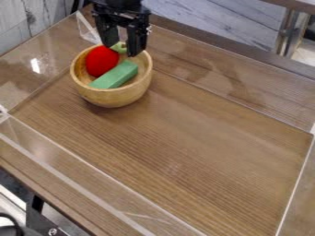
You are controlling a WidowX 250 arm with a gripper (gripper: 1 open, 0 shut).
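A tan bowl (113, 98) sits on the wooden table at the upper left, holding a red round object (101, 60), a green oblong object (116, 76) and a smaller light green piece at its back. My dark gripper (121, 28) stands open over the back of the bowl, its fingers reaching down near the bowl's far rim. Whether it touches anything there is unclear.
The wooden table (209, 147) is bare to the right and in front. A pale wall or frame lies at the top left, and a white ledge runs along the top right.
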